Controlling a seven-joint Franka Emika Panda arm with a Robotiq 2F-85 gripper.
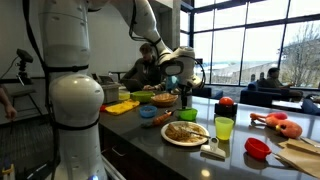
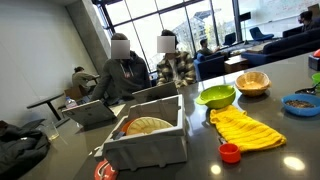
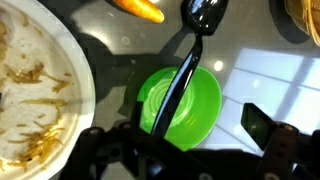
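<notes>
A small green bowl lies below my gripper in the wrist view. A black spoon reaches over it, its handle crossing the bowl between my spread fingers without being gripped. In exterior view 1 the open gripper points down above the same green bowl. Left in the wrist view is a white plate with brown food strands, seen as plate in front of the bowl. Whether the spoon handle rests on the bowl's rim is unclear.
An orange carrot-like item and a wicker basket lie close by. A yellow cup, a red bowl and brown paper bags are to the right. A yellow cloth and a grey box are elsewhere.
</notes>
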